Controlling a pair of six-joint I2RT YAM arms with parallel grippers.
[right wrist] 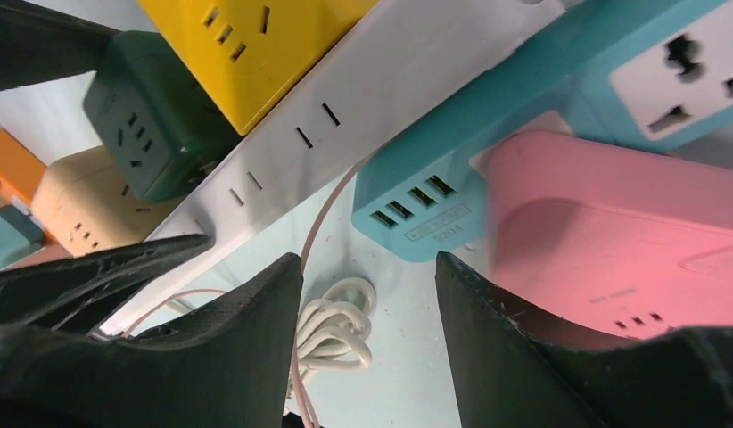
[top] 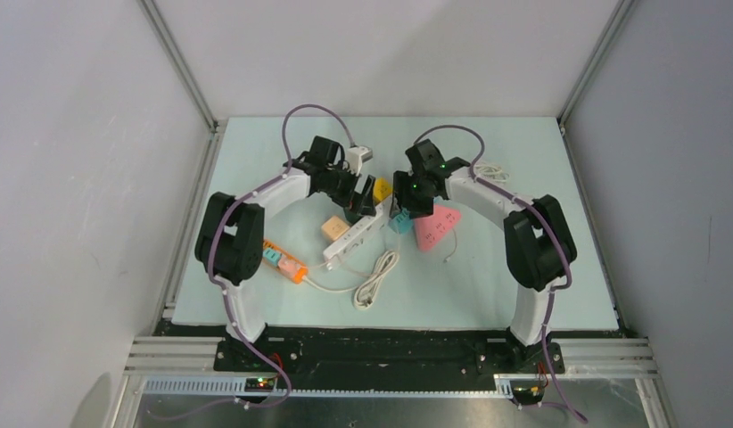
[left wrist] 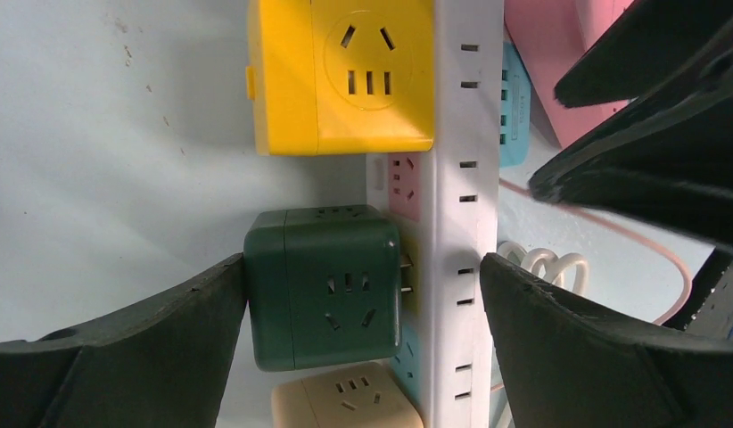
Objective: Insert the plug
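Note:
The white power strip (left wrist: pixel 448 201) carries coloured sockets on its side. Facing them, a dark green cube plug (left wrist: pixel 345 294) shows bare metal prongs, with a small gap to the strip. My left gripper stands open around both, one fingertip beside the cube's outer face, the other by the strip's far side. Whether the fingers touch them I cannot tell. A yellow cube plug (left wrist: pixel 345 76) and a beige one (left wrist: pixel 350 399) sit along the same side. My right gripper hangs open opposite, nothing between its fingers; its dark fingertips (left wrist: pixel 572 174) point towards the strip.
Close to the strip's other side lie a teal block (right wrist: pixel 425 201) and a pink triangular block (right wrist: pixel 613 232). A coiled white cable (top: pixel 374 281) and an orange strip (top: pixel 294 269) lie nearer the front. The front right of the table is clear.

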